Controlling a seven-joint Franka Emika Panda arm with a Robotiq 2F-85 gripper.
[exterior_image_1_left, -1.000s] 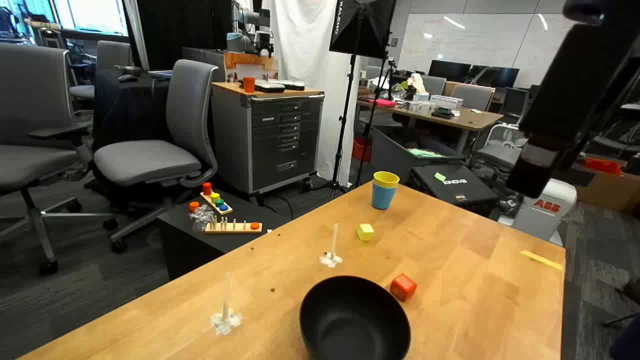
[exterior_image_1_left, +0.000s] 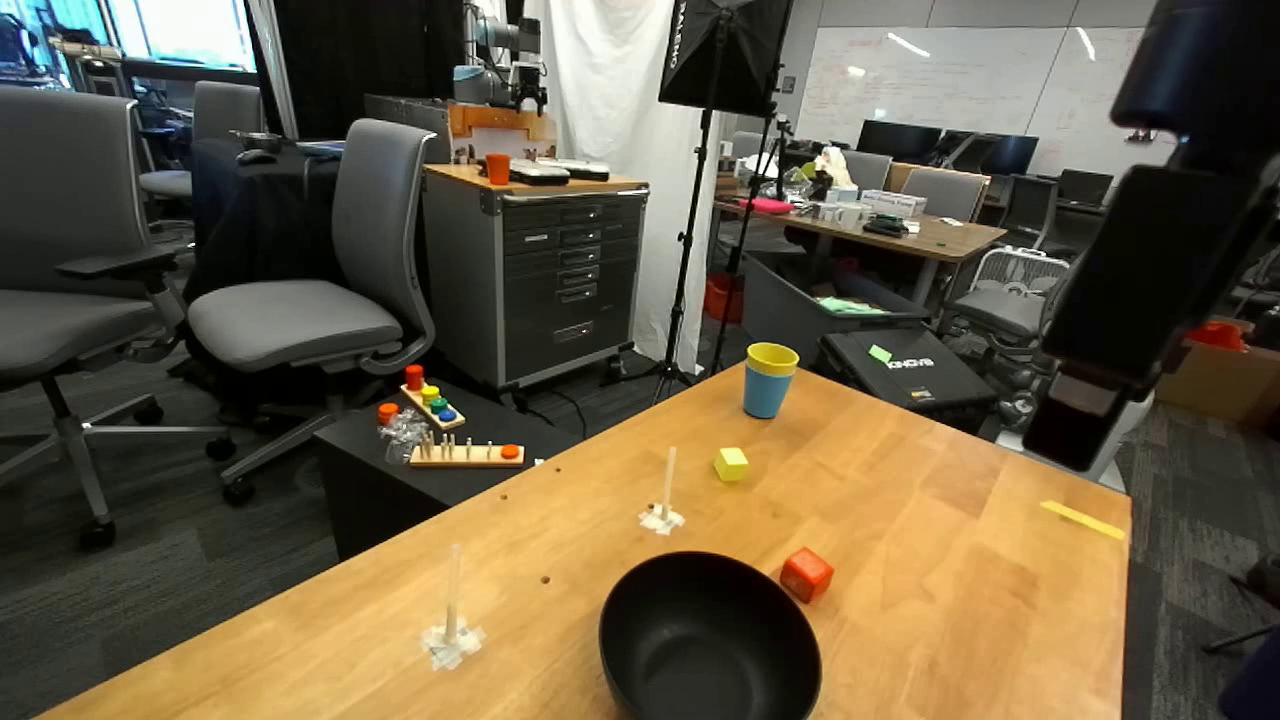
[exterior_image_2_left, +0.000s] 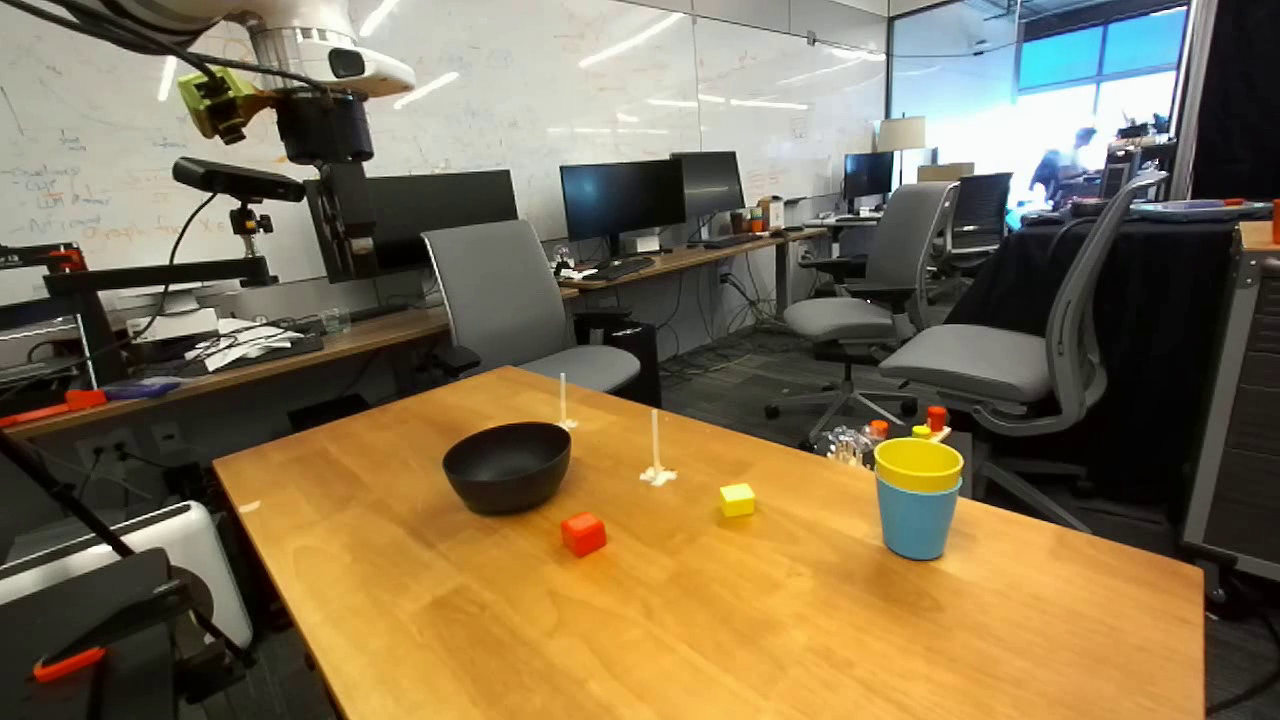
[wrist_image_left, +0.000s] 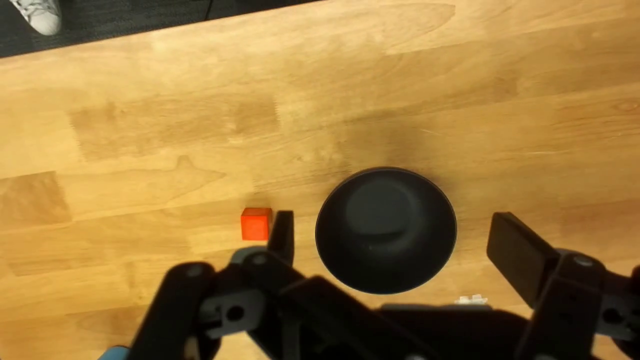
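Observation:
A black bowl (wrist_image_left: 385, 231) rests empty on the wooden table, seen below the gripper in the wrist view. The fingers stand wide apart, with nothing held between them; one finger (wrist_image_left: 522, 258) shows on the right side. Close to the bowl lies a red cube (exterior_image_1_left: 806, 575), beside the left finger in the wrist view. Farther along the table sits a yellow cube (exterior_image_2_left: 737, 499). A blue cup (exterior_image_2_left: 917, 518) stands upright with a yellow cup (exterior_image_2_left: 919, 463) nested in its top. High above the table, the gripper (exterior_image_2_left: 354, 258) touches none of these.
Two thin upright pegs, one near the bowl (exterior_image_2_left: 563, 400) and one near the yellow cube (exterior_image_2_left: 656, 442), are taped along one side of the table (exterior_image_2_left: 768, 612). A yellow tape strip (exterior_image_1_left: 1082, 520) marks another edge. Much of the tabletop is bare.
The gripper has come lower and shifted slightly right in exterior view 1. Bowl, cubes and cups are where they were.

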